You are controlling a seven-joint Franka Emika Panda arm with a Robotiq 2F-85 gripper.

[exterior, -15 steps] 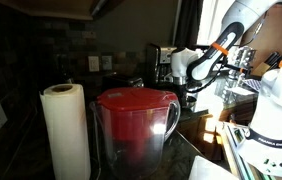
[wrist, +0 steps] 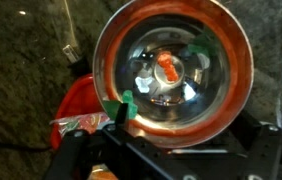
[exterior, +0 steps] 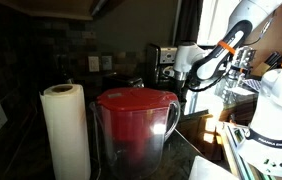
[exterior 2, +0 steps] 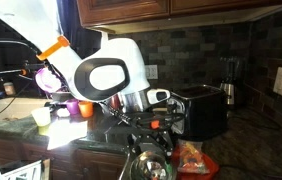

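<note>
A shiny round bowl or pot (wrist: 216, 85) with a copper-coloured rim fills the middle of the wrist view. Its inside holds a small orange-red item (wrist: 167, 68), perhaps only part of the vessel; I cannot tell. My gripper (exterior 2: 153, 133) is open, pointing down above this vessel, which also shows in exterior view 2. Its dark fingers (wrist: 123, 143) reach in from the bottom of the wrist view, near the rim; whether they touch it is unclear. In exterior view 1 the red lidded container partly hides the gripper's lower end.
Beside the vessel sits a red bowl (wrist: 69, 103) with a clear wrapper in it. A black toaster (exterior 2: 203, 112) stands close behind the arm. The large red container (exterior: 134, 130) and a paper towel roll (exterior: 68, 130) occupy the counter's other end. Colourful cups (exterior 2: 73, 107) stand farther off.
The arm and its white wrist have risen slightly in exterior view 1. The red container and the paper roll have stayed put.
</note>
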